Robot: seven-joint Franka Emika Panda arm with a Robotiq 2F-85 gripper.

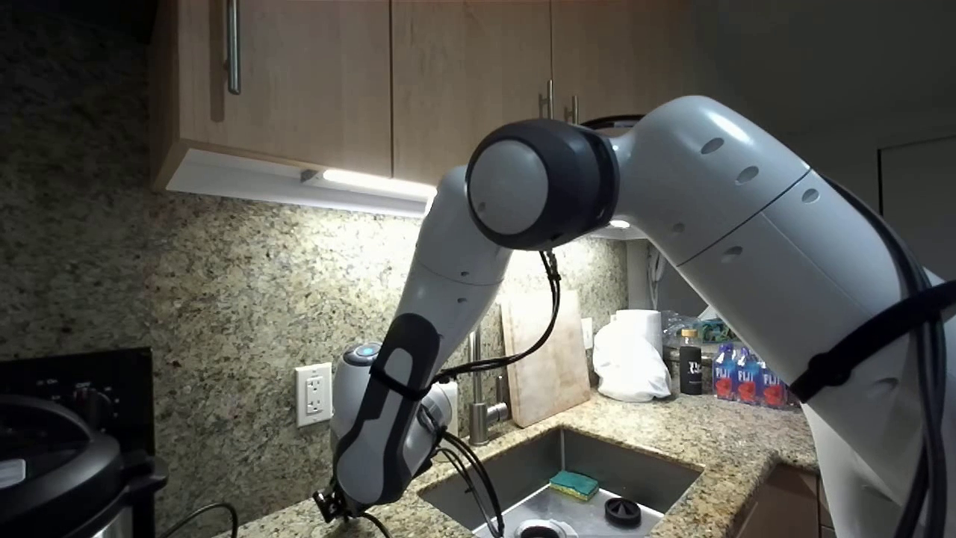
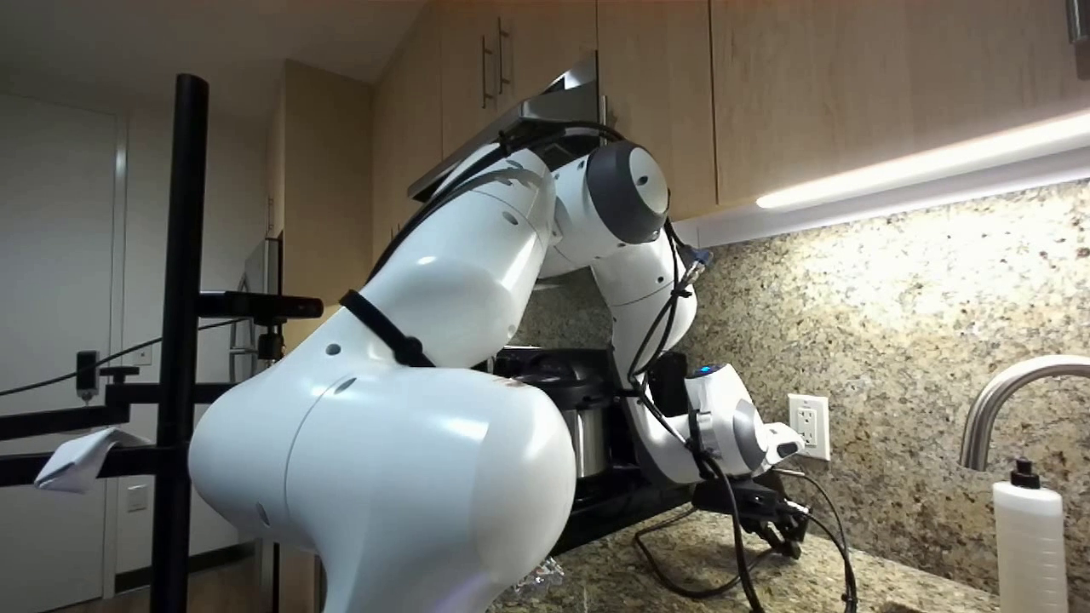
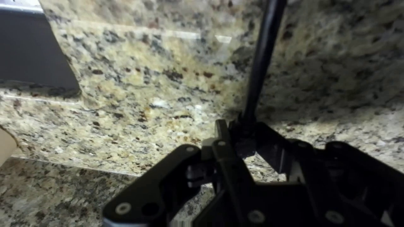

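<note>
In the wrist view my gripper is shut on the end of a black cord [image 3: 264, 53]. A small dark block [image 3: 245, 147], perhaps its plug, shows between the fingers, though its shape is too dark to make out. The cord runs up and away from the fingertips over the speckled granite. In exterior view 2 the gripper [image 2: 788, 536] is low over the counter, close to the backsplash, with black cables looping around it. A white wall outlet [image 2: 809, 425] is above it. Exterior view 1 shows the gripper [image 1: 329, 504] below and near that outlet [image 1: 314, 394].
A black-lidded pot [image 1: 63, 466] stands at the left. The sink [image 1: 618, 453] holds a sponge [image 1: 574, 485] and a black stopper [image 1: 623, 512]. A soap bottle [image 2: 1029, 541] and faucet [image 2: 1012, 403] are beside the gripper. Cabinets [image 1: 466, 90] hang overhead.
</note>
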